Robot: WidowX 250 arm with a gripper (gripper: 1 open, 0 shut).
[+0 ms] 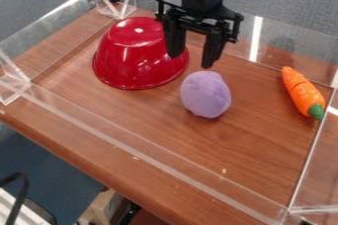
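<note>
My black gripper [193,49] hangs from the top centre, open, with its two fingers apart and nothing seen between them. It is above and between a glossy red upside-down bowl [129,63] on the left and a purple rounded object [207,96] in front of it. An orange plush carrot [302,93] with a green tip lies at the right side of the wooden board [138,140].
Clear plastic walls [40,93] border the board. The front and centre-left of the board are bare. A dark cable and pale items lie outside at the lower left.
</note>
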